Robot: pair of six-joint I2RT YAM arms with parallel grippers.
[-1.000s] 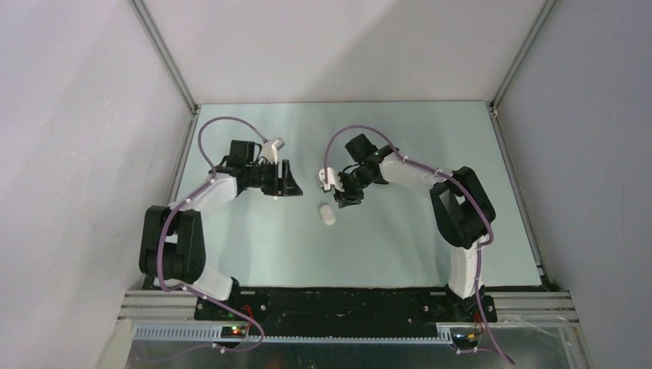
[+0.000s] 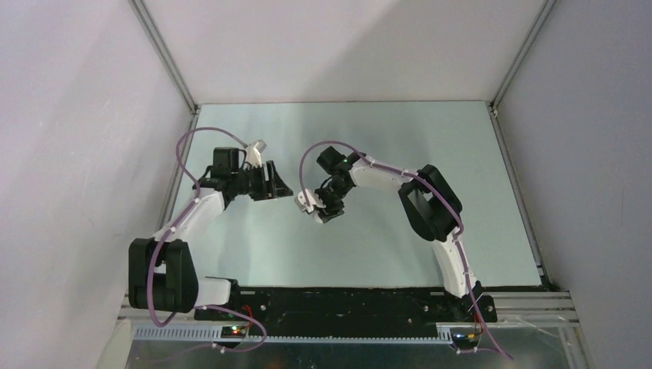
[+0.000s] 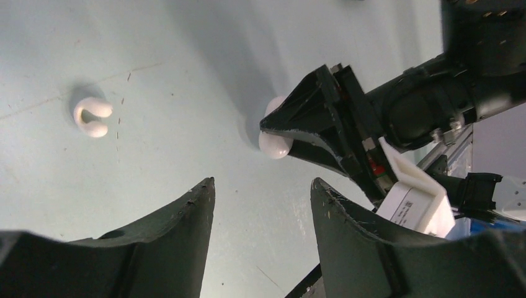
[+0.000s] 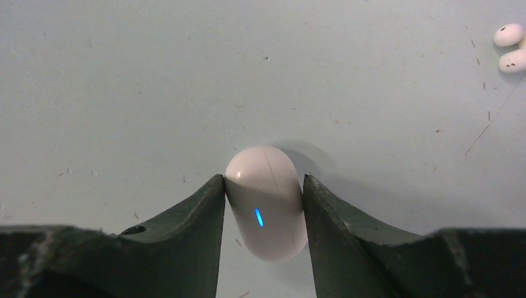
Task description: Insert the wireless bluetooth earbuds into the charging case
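The white charging case (image 4: 267, 205), a rounded capsule with a small blue light, rests on the table between the fingers of my right gripper. Both fingertips reach its sides without a clear gap; whether they grip it does not show. One dark finger covers the middle of the case (image 3: 275, 144) in the left wrist view. The white earbuds (image 3: 93, 118) lie close together in a C shape on the table. Part of them (image 4: 512, 61) shows at the right wrist view's upper right edge. My left gripper stands open and empty above the table, the earbuds beyond its fingers.
The right arm (image 2: 377, 177) reaches in close beside the left gripper, with little room between them. The pale table (image 2: 361, 254) is bare toward the front, at the back and on the right. Purple cables (image 2: 400, 171) run loosely along both arms.
My right gripper has moved left and forward over the case, which lay uncovered a second ago. The left gripper has shifted slightly left; the earbuds are now hidden from the top view.
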